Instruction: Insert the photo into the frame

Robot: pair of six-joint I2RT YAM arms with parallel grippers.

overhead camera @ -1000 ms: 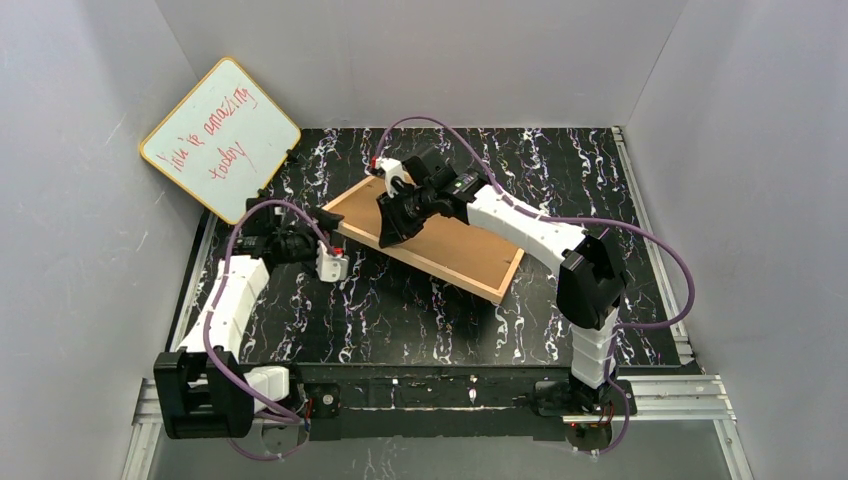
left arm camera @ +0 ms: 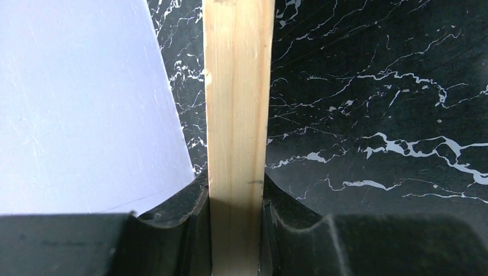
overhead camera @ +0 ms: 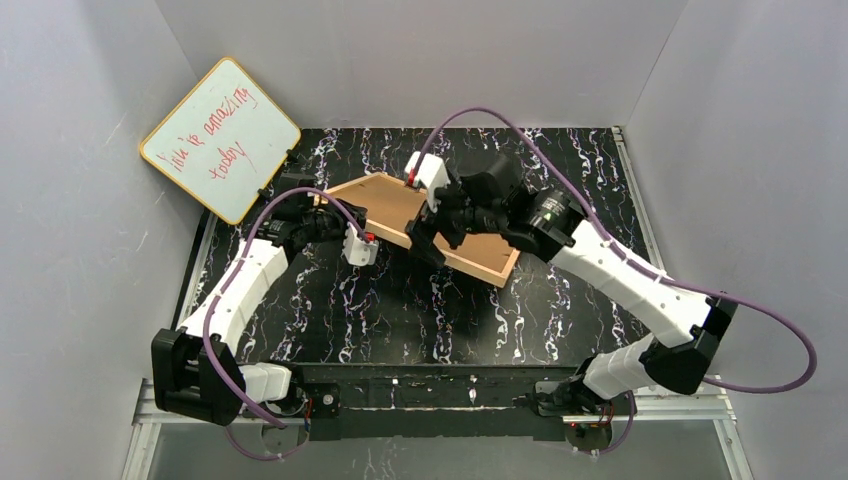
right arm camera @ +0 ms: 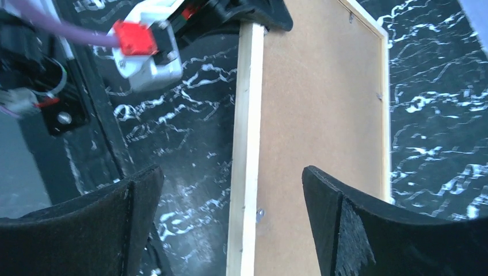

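Note:
A wooden frame (overhead camera: 487, 273) with a brown backing board (overhead camera: 380, 200) lies slanted on the black marbled table. My left gripper (overhead camera: 357, 222) is shut on its near rail at the left end; in the left wrist view, the pale wooden bar (left arm camera: 237, 103) runs between the fingers. Above the middle of that rail, my right gripper (overhead camera: 437, 243) stands open. In the right wrist view, the rail (right arm camera: 244, 149) passes below the gap, with one finger (right arm camera: 141, 201) over the table side and the other over the backing board. No photo can be made out in these views.
A whiteboard (overhead camera: 222, 140) with red handwriting leans at the back left. Purple cables loop over both arms. Bare marbled table (overhead camera: 400, 320) lies in front of the frame and to its right.
My left gripper has moved right and slightly up onto the near rail and closed on it. My right gripper, earlier at the rail's left part, has come away and shifted right, opening.

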